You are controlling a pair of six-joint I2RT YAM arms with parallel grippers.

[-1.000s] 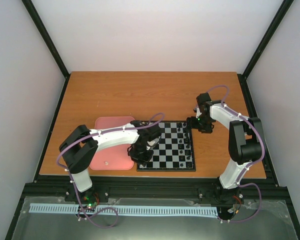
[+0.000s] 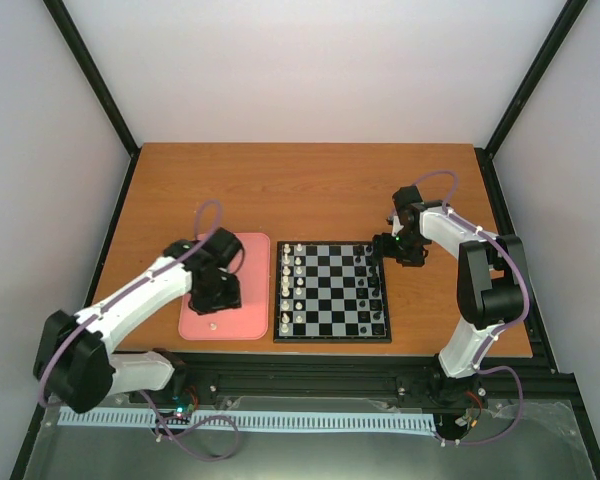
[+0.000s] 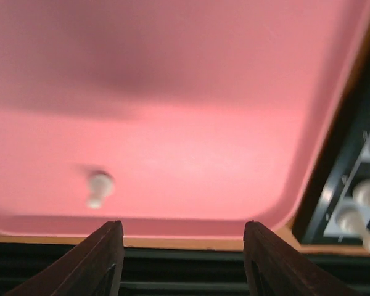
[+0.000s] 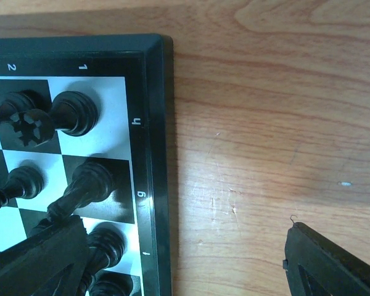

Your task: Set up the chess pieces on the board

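Note:
The chessboard (image 2: 331, 285) has white pieces (image 2: 286, 290) along its left and black pieces (image 2: 373, 290) along its right. One white piece (image 3: 100, 184) lies loose on the pink tray (image 2: 255, 320). My left gripper is open over the tray, above and beside that piece, with nothing between its fingers. My right gripper stands open at the board's right edge, its left finger over black pieces near the marks f and g.
The wooden table (image 2: 310, 190) is clear behind the board and tray. Its front edge runs just below both of them.
My left arm has moved left from over the board's white side to over the pink tray. The right arm has stayed where it was.

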